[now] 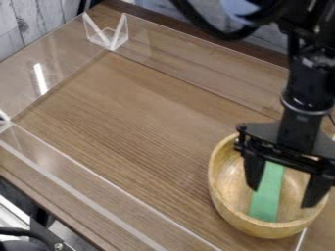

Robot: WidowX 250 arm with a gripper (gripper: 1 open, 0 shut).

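A wooden bowl [230, 213] sits at the lower right of the table, with a green oblong object [267, 193] lying inside it. My black gripper [280, 175] is over the bowl, its fingers open on either side of the green object's upper part and lowered into the bowl's rim. The far end of the green object is hidden under the gripper.
The wooden table [124, 123] is largely clear to the left and middle. A small clear plastic piece [108, 31] stands at the back left. A cable hangs at the top.
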